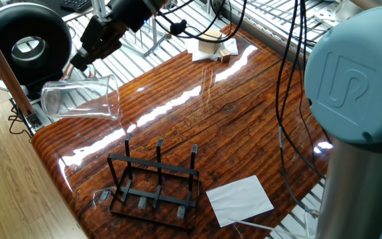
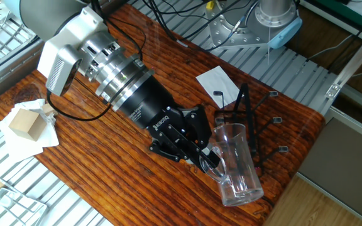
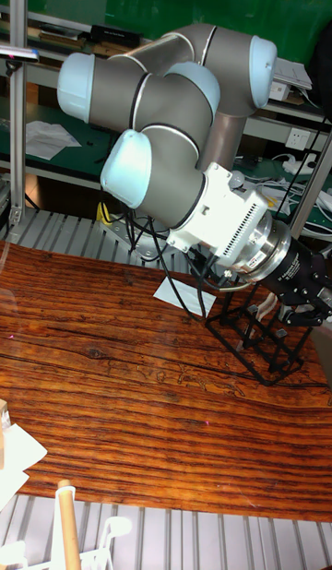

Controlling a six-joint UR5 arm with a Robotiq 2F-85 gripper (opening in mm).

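Observation:
A clear glass mug (image 1: pixel 81 97) is held off the table on its side, near the table's left end in exterior view 1. My gripper (image 2: pixel 208 157) is shut on its handle (image 2: pixel 213 171), as exterior view 2 shows from above. The black metal rack (image 1: pixel 154 196), with upright posts and grey-tipped prongs, stands empty on the wooden table. Seen from above, the mug overlaps the side of the rack (image 2: pixel 249 119); exterior view 1 shows them well apart. At the right edge of exterior view 3, the gripper (image 3: pixel 322 304) is partly cut off and the mug cannot be made out.
A white sheet (image 1: pixel 241 200) lies flat beside the rack. Wooden blocks (image 2: pixel 27 124) rest on white paper at the table's far end. Dark cables (image 1: pixel 284 99) hang by the arm. The table's middle (image 3: pixel 127 374) is bare.

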